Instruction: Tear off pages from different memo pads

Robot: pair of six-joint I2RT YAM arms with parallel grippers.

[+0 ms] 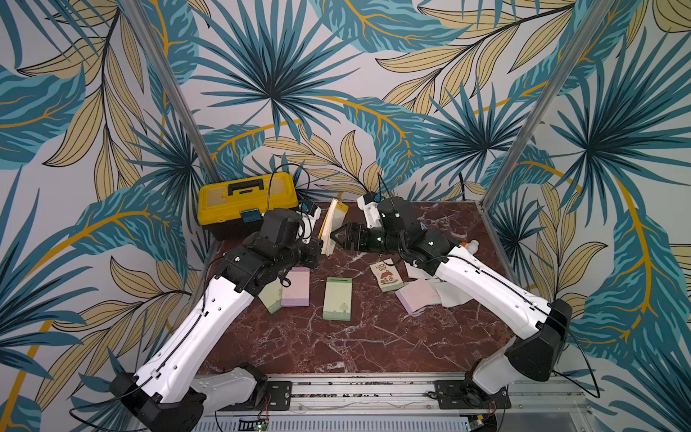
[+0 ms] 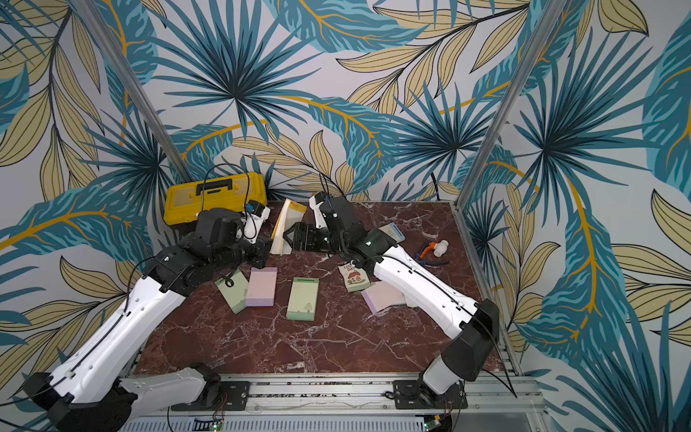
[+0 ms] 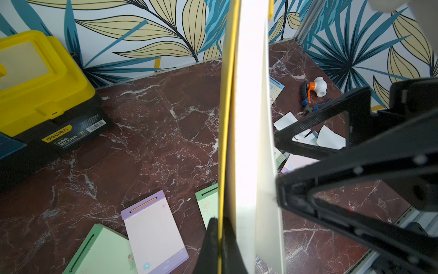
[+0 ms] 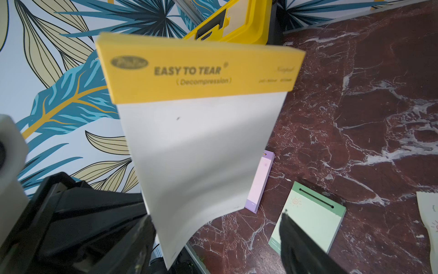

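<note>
A memo pad with a yellow top band (image 4: 196, 68) and white pages (image 4: 196, 150) is held up in the air between the two arms. My left gripper is shut on its thin edge, the yellow backing (image 3: 226, 114) running up from between the fingertips. Its pages fan slightly apart, and the front sheet curls at its lower end. My right gripper stands open in front of the pages, one fingertip (image 4: 147, 228) close by the sheet's lower left edge; whether they touch, I cannot tell. Nothing shows clamped in the right fingers.
Purple (image 1: 296, 286), green (image 1: 337, 298) and "Lucky Day" (image 1: 386, 275) pads lie on the marble table. A pink pad (image 1: 417, 295) and loose sheets (image 3: 330, 138) are at the right. A yellow toolbox (image 1: 247, 198) stands back left. The table's front is clear.
</note>
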